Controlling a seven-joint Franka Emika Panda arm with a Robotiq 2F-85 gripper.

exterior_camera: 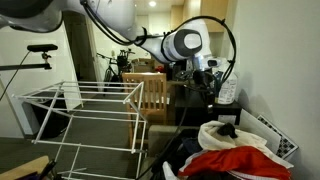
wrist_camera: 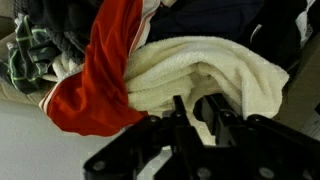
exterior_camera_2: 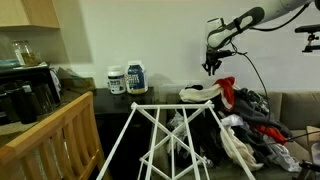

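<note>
My gripper [exterior_camera: 212,97] hangs in the air above the pile of clothes, pointing down. In exterior view 2 the gripper [exterior_camera_2: 208,68] is clear of the heap, with no cloth hanging from it. From the wrist, the gripper shows its dark fingers apart over a cream towel [wrist_camera: 190,60]. A small black patch [wrist_camera: 208,108] on the towel shows near the fingertips. A red cloth [wrist_camera: 95,80] lies to the left. Exterior view 1 shows the white towel [exterior_camera: 212,137] on top of the heap, with the red cloth [exterior_camera: 235,160] in front.
A white wire drying rack [exterior_camera: 85,95] stands bare to the left, and it fills the foreground of exterior view 2. Two tubs, one white [exterior_camera_2: 117,80] and one blue-white [exterior_camera_2: 136,77], stand on a dark surface. A wooden chair [exterior_camera: 152,92] is behind.
</note>
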